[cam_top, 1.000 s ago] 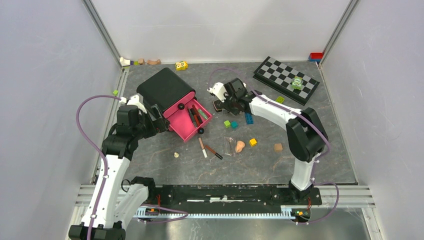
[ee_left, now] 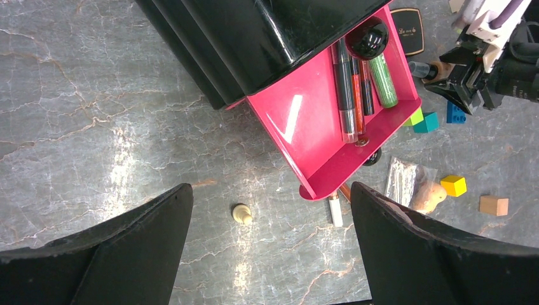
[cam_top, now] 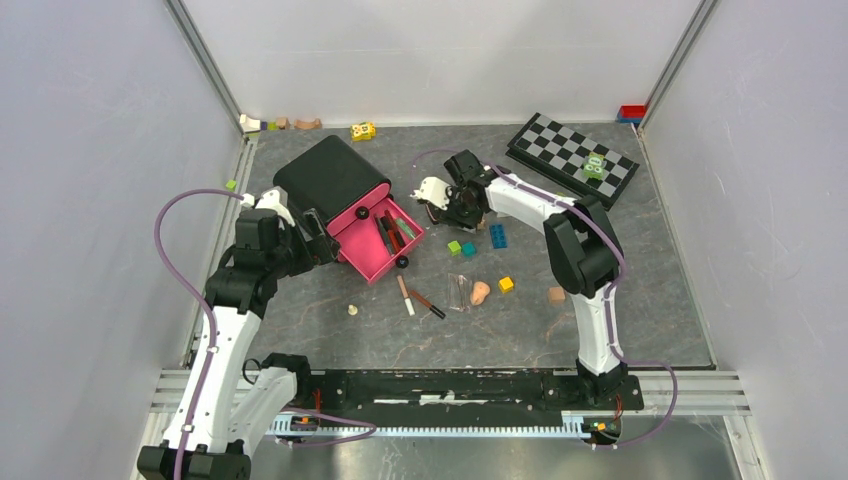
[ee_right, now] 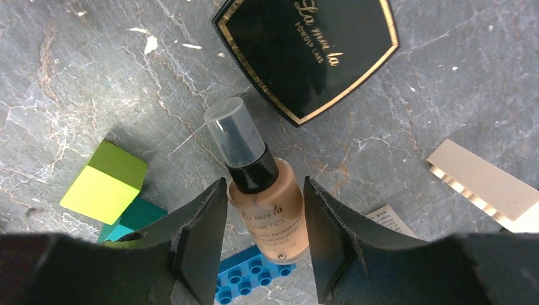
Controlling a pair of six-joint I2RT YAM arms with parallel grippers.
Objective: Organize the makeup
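Observation:
A black makeup box has its pink drawer out, holding several tubes and pencils. My left gripper hangs open left of the drawer, nothing between its fingers. In the right wrist view my right gripper has its fingers on either side of a peach bottle with a clear cap, part open; whether they grip it I cannot tell. A black powder case lies just beside the bottle. Two pencils lie in front of the drawer.
Coloured cubes, a blue brick, a small bag and a wooden block lie around the centre and right. A chessboard lies at back right. The floor at front left is mostly clear.
My right arm has swung a little left and lowered toward the bottle beside the powder case. My left arm has not visibly moved.

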